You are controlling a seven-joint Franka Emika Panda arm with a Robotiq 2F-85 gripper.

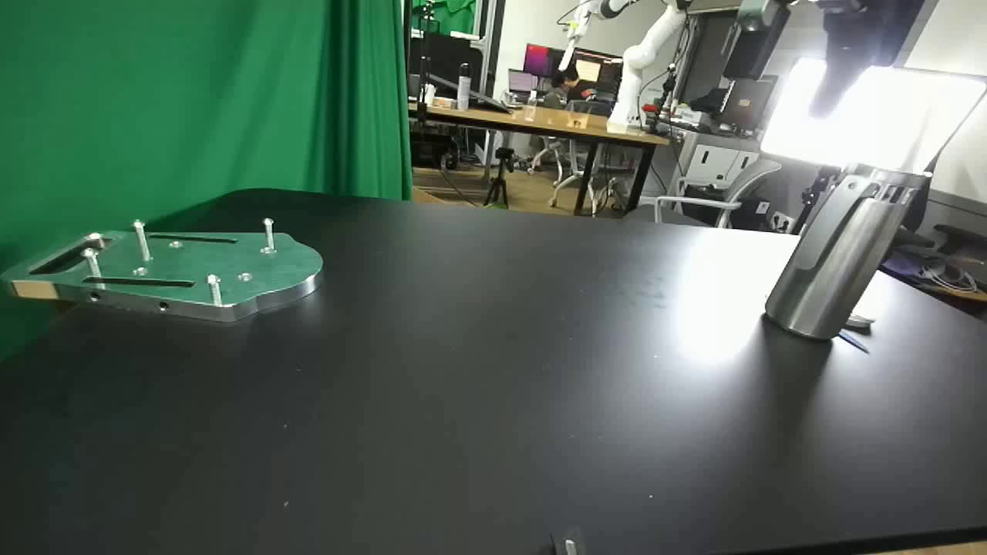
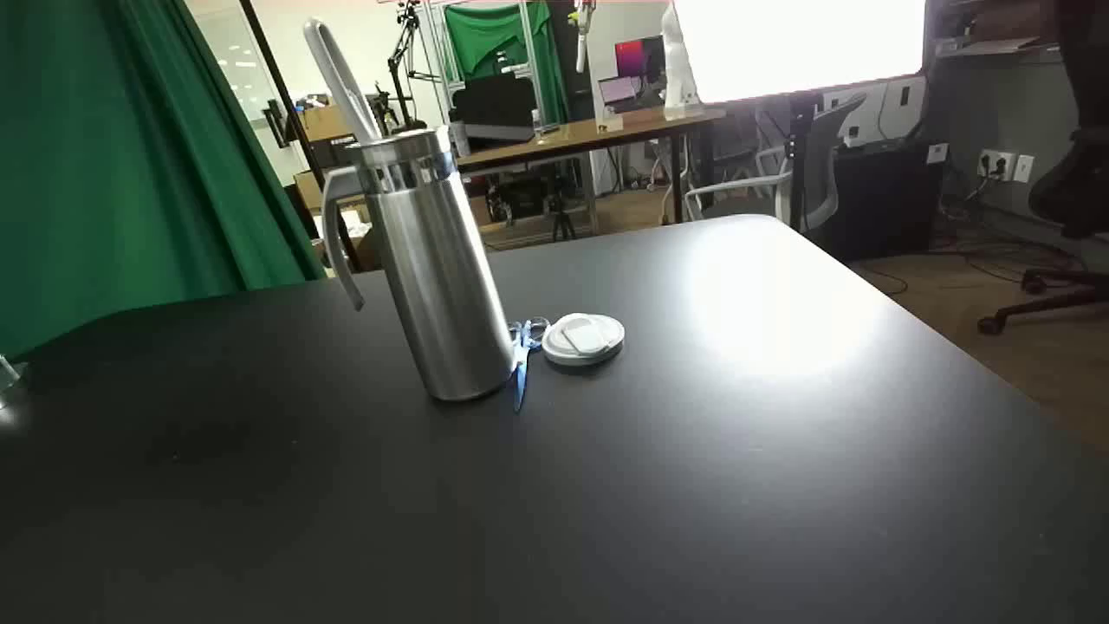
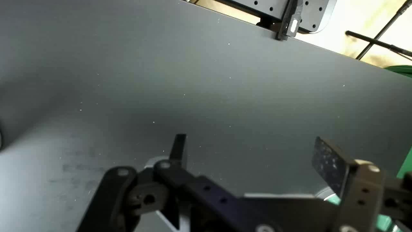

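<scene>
Over the black table, my gripper stands open in the wrist view, with a wide gap and only bare tabletop between its fingers. Dark arm parts show at the top right of exterior view 1, out of focus. A steel pitcher with a side handle stands on the table, and a long white handle sticks out of its top. Beside the pitcher's base lie blue scissors and a white oval lid-like piece.
A green-topped metal plate with several upright posts lies at the table's left, by the green curtain. The table's middle is clear. At its edge in the wrist view sits a black clamp.
</scene>
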